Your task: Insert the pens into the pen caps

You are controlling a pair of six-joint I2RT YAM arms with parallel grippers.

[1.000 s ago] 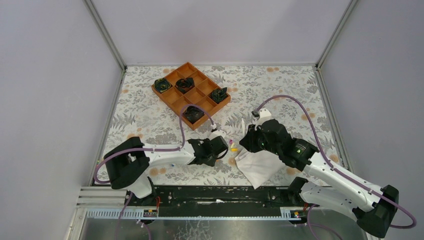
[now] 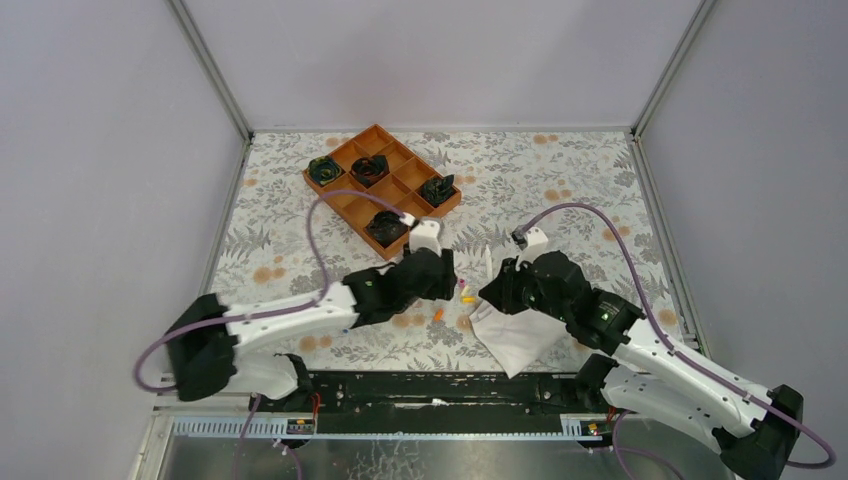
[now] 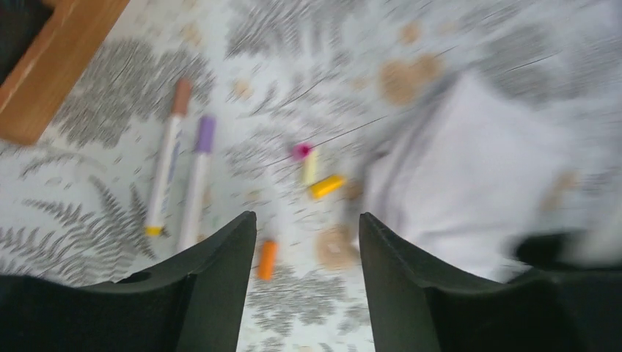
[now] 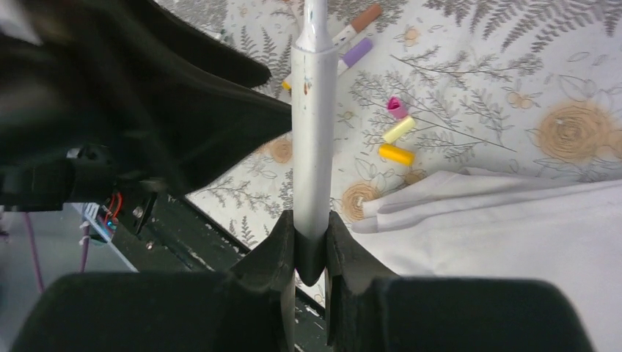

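A white pen (image 4: 314, 139) stands lengthwise in my right gripper, which is shut on its dark end; its other end runs out of the right wrist view. My left gripper is open with nothing held, above the table. Between its fingers, lower down on the table, shows an orange cap (image 3: 268, 260). A pink cap (image 4: 397, 108), a pale yellow cap (image 4: 399, 130) and a yellow cap (image 4: 396, 154) lie close together. Two white pens, a brown-ended one (image 3: 167, 158) and a purple-ended one (image 3: 196, 183), lie side by side.
The wooden divided tray (image 2: 375, 140), holding dark coiled items, sits at the back left. A folded white cloth (image 2: 520, 338) lies under the right arm. In the right wrist view the left arm's dark fingers (image 4: 227, 121) are very near the held pen.
My left gripper has moved toward the back of the table and swung round, uncovering the orange cap. The right gripper has barely moved, still with the pen.
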